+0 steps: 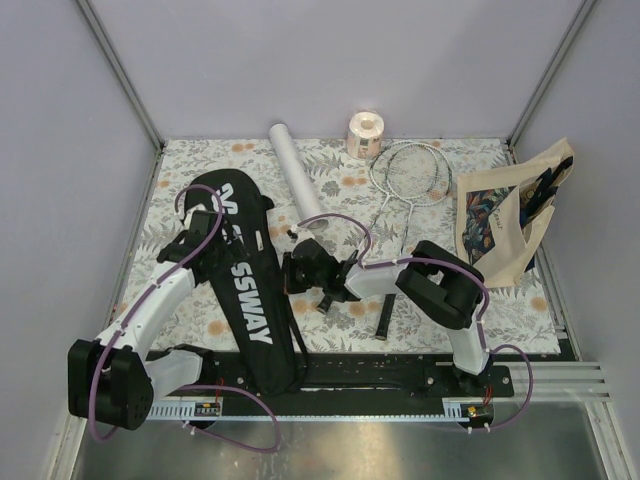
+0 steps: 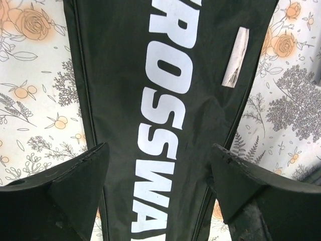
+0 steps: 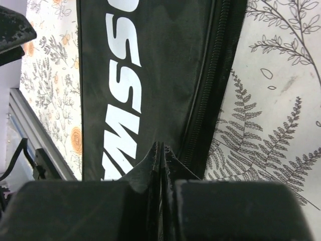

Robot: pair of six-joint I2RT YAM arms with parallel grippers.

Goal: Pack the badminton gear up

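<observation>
A long black racket bag (image 1: 262, 330) with white lettering lies flat on the left side of the mat. Above its middle hangs my left gripper, open, with only the bag's surface visible between its fingers. My right gripper is shut at the bag's right-hand zipped edge, nothing showing between its fingertips; whether it touches the fabric I cannot tell. Two rackets lie to the right, their heads (image 1: 418, 175) overlapping at the back. One handle (image 1: 384, 322) shows in front; the other handle (image 1: 325, 302) is partly covered by my right arm.
A white tube (image 1: 296, 175) lies behind the bag's right side. The paper roll (image 1: 365, 135) stands at the back edge. A printed tote bag (image 1: 487, 225) holding dark items stands at the far right. My right arm crosses the mat's front middle.
</observation>
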